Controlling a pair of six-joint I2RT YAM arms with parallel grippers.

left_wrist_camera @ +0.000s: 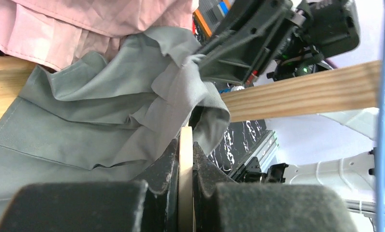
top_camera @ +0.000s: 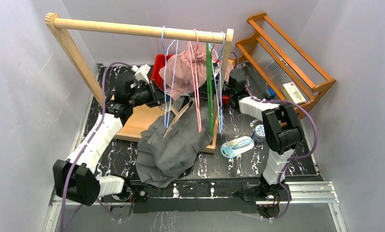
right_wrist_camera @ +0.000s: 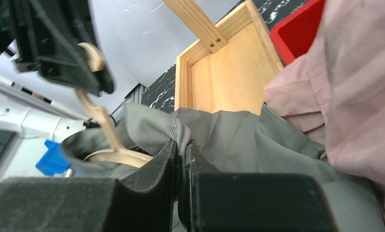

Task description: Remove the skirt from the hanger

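The grey skirt (top_camera: 173, 147) hangs over the wooden rack's front edge in the top view. A pale wooden hanger (top_camera: 179, 117) lies across the skirt's upper part. In the left wrist view my left gripper is shut on this hanger, whose strip (left_wrist_camera: 185, 164) stands edge-on between the fingers. Its far end meets a fold of skirt. My right gripper is shut on a bunched fold of the skirt (right_wrist_camera: 164, 128). To its left, the hanger (right_wrist_camera: 103, 123) runs from the left gripper down into the grey cloth; how much the cloth covers is unclear.
Blue hangers (top_camera: 164, 82), a pink hanger (top_camera: 196, 87) and a green hanger (top_camera: 210, 92) dangle from the rack's bar (top_camera: 127, 28) between the arms. Pink cloth (top_camera: 181, 72) lies over a red bin (top_camera: 157, 67) behind. A brown shelf (top_camera: 297, 63) stands at right.
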